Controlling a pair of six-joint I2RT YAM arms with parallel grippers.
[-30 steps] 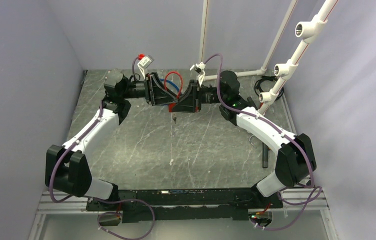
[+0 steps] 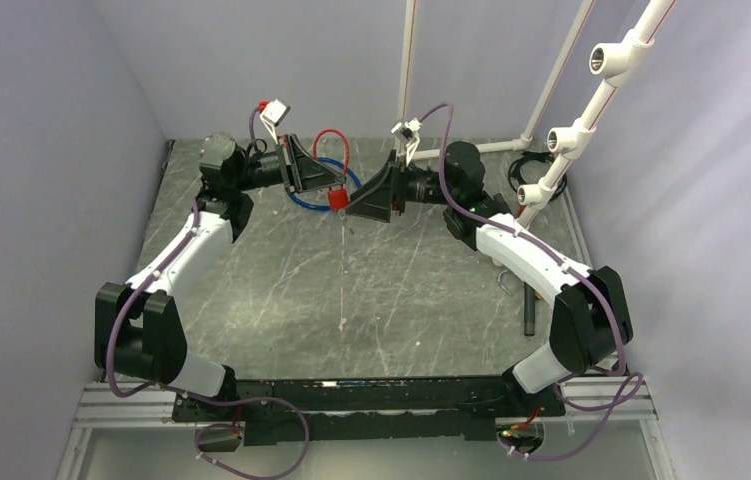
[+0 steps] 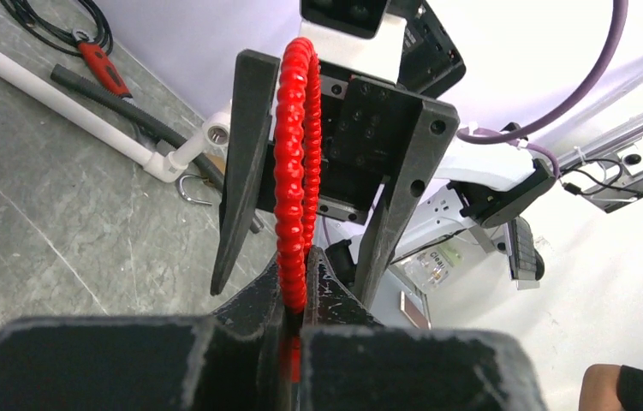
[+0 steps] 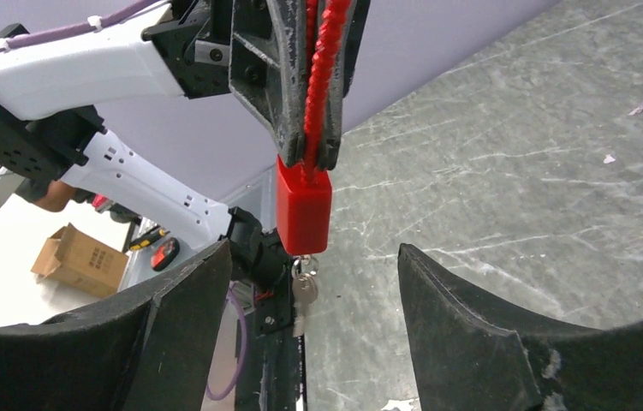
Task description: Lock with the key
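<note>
A red padlock (image 4: 304,214) with a long, ribbed red shackle (image 3: 290,171) hangs from my left gripper (image 2: 339,183). The fingers of that gripper are shut on the shackle just above the lock's body. Keys (image 4: 304,289) on a small ring dangle at the bottom of the lock. How far a key sits in the keyhole cannot be made out. To the right of the lock, my right gripper stands open, its fingers spread and nothing between them. From its wrist view, the lock and keys appear beyond the gap between the fingers.
A blue ring (image 2: 309,205) lies on the grey table (image 2: 281,290) behind the lock. At the right are a coiled black cable (image 2: 523,178), a metal hook (image 2: 502,281), a black tube (image 2: 529,312) and white pipes (image 2: 496,147). The front middle of the table is free.
My left gripper has moved left and slightly back with the padlock, so the lock shows more clearly beside the right gripper. The right gripper has shifted a little to the right.
</note>
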